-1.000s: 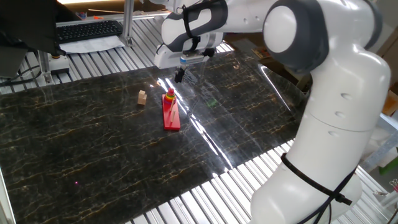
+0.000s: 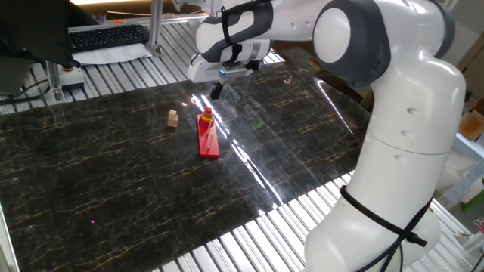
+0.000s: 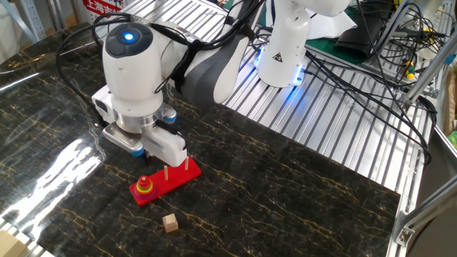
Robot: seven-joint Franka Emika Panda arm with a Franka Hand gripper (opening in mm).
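Note:
A red board (image 2: pixel 208 145) with upright wooden pegs lies on the dark marbled table. At one end of it sits a stack of coloured rings (image 2: pixel 206 116), narrowing to a red top; the same stack of rings (image 3: pixel 145 187) shows in exterior view 2. Beside the board rests a small wooden block (image 2: pixel 172 119), which looks stepped in exterior view 1. My gripper (image 2: pixel 217 91) hangs above the table just past the ring end of the board, apart from the rings. Its dark fingers are small in exterior view 1 and mostly hidden by the hand in exterior view 2, so their opening is unclear.
A keyboard (image 2: pixel 109 37) lies on the slatted metal surface at the back left. The marbled table (image 2: pixel 98 177) is bare over wide areas around the board. Loose cables (image 3: pixel 368 100) run over the slats near a white robot base (image 3: pixel 282 64).
The upper arm and elbow have shifted slightly left in exterior view 1. The gripper has barely moved, and the board, rings and block lie where they were.

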